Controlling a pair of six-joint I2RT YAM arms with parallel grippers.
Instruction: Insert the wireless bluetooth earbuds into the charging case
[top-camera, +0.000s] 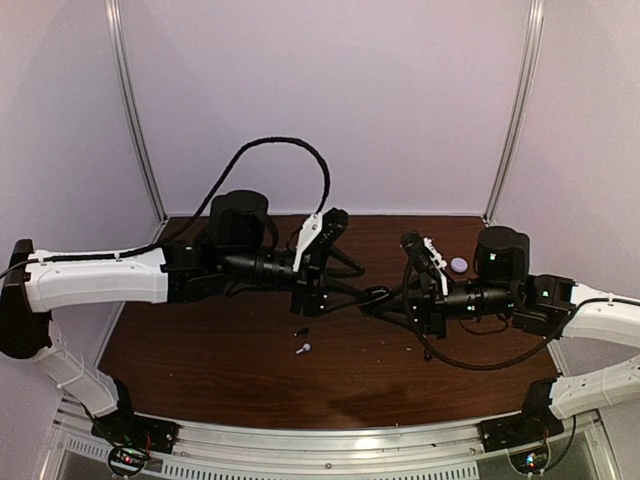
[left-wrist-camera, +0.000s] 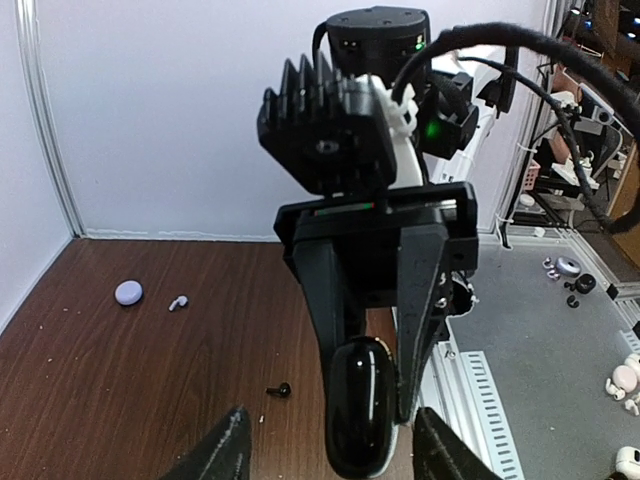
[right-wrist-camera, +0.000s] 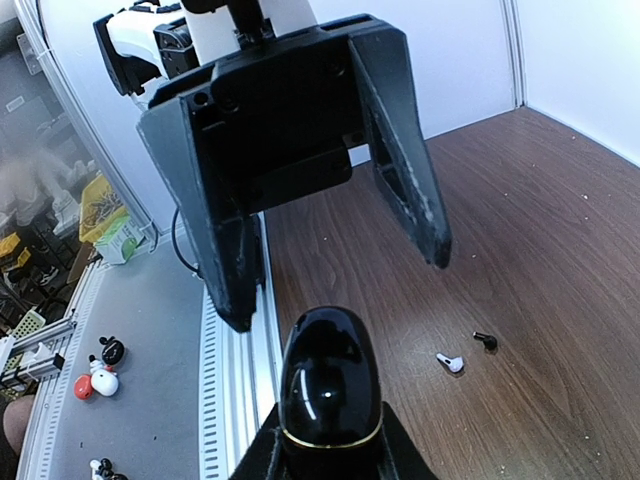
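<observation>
A glossy black charging case (right-wrist-camera: 330, 385) with a gold seam is upright in my right gripper, which is shut on it. My left gripper is open around the case's near side, its fingers apart and not visibly touching it; in the right wrist view they hang just above the case. On the wooden table lie a white earbud (right-wrist-camera: 449, 361) and a small black piece (right-wrist-camera: 485, 340), probably an earbud.
A lilac round lid (top-camera: 459, 264) sits at the table's back right. The rest of the tabletop (top-camera: 220, 360) is mostly bare. Walls enclose the back and sides.
</observation>
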